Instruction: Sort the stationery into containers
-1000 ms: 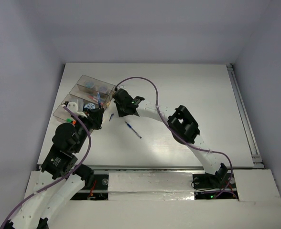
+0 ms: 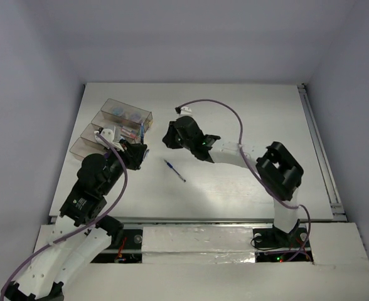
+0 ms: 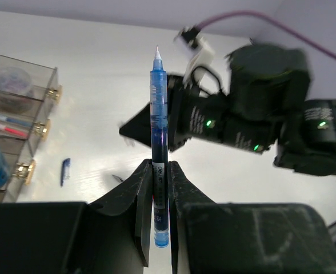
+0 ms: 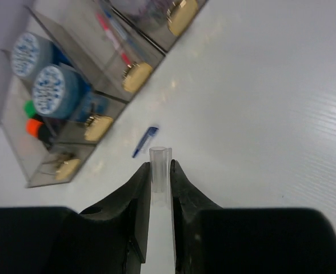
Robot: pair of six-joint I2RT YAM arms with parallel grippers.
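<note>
My left gripper is shut on a blue pen, which stands upright with its bare tip at the top. In the top view that pen rises beside the organizer. Between the fingers of my right gripper sits a short, clear, whitish tube, cap-like, protruding past the fingertips; both fingers seem to press on it. A small blue cap-like piece lies on the table near the organizer. Another blue pen lies on the table, in front of my right gripper in the top view.
Inside the clear organizer are blue-lidded tubs, red and blue pens, and orange and green items. My left arm covers its front corner in the top view. The table's right side is bare.
My right gripper has moved right, away from the organizer. My left gripper, still with its pen, has shifted slightly right and now covers the small piece in the top view.
</note>
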